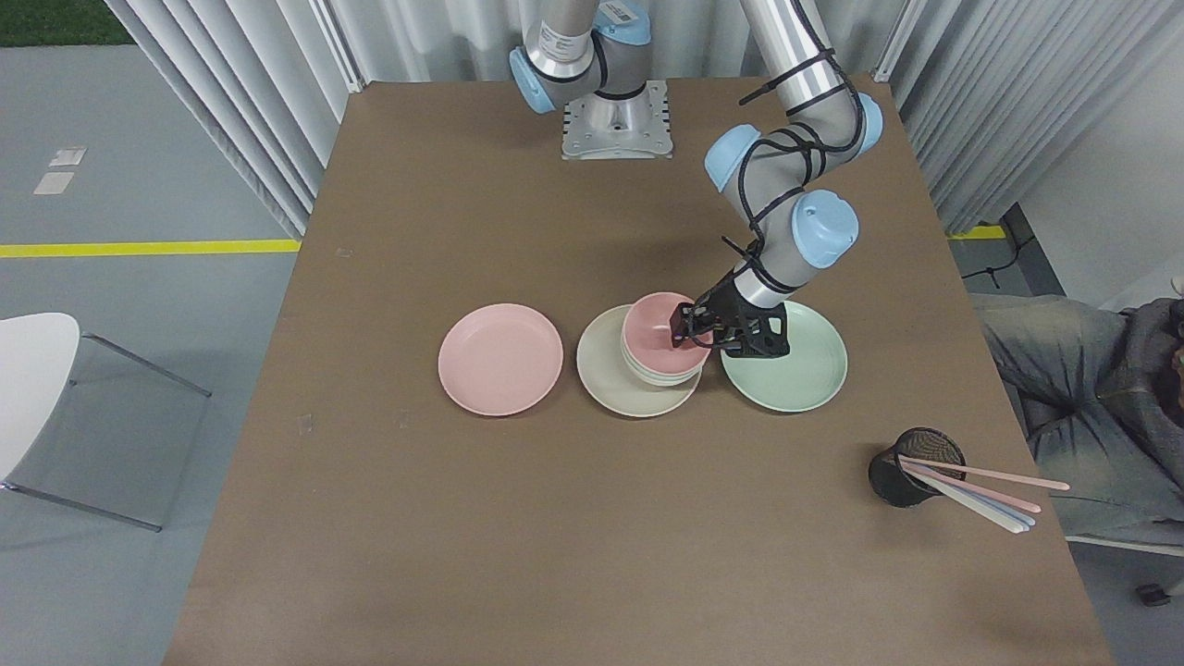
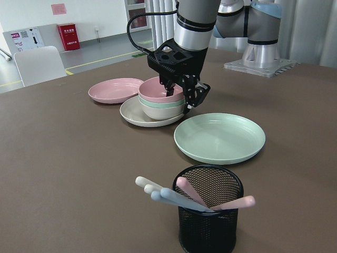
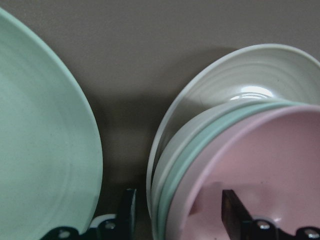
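A stack of bowls, the pink bowl (image 1: 649,324) on top of mint and white ones (image 2: 160,112), stands on the cream plate (image 1: 605,376). My black gripper is over the stack's right side in the front view. In the wrist view its open fingers straddle the stacked rims, one inside the pink bowl and the other outside, beside the mint plate (image 3: 42,130). The pink plate (image 1: 499,361) lies to the left in the front view.
A black mesh holder (image 2: 208,226) with several pastel utensils stands at the near right of the table (image 1: 533,533). My arm (image 1: 616,122) is mounted at the back. The table's front and left are otherwise clear.
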